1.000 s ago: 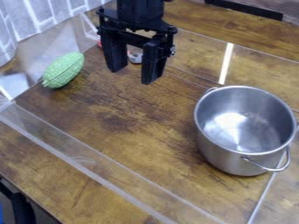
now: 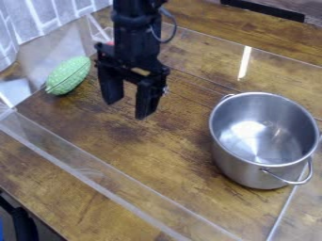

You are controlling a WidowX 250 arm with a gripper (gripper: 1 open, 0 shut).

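Observation:
My black gripper (image 2: 132, 94) hangs over the wooden table at the upper middle, its two fingers apart and pointing down, with nothing visible between them. A green oblong object (image 2: 70, 75) with pale markings lies to its left. A steel pot (image 2: 262, 141) with side handles stands at the right, apart from the gripper. A small red object (image 2: 109, 43) is mostly hidden behind the arm.
Clear plastic walls edge the wooden surface (image 2: 138, 160) at the left and front. The middle and front of the surface are bare, as is the area behind the pot.
The gripper has come lower and toward the front, and is now slightly left of where it was. The green object and pot have not moved.

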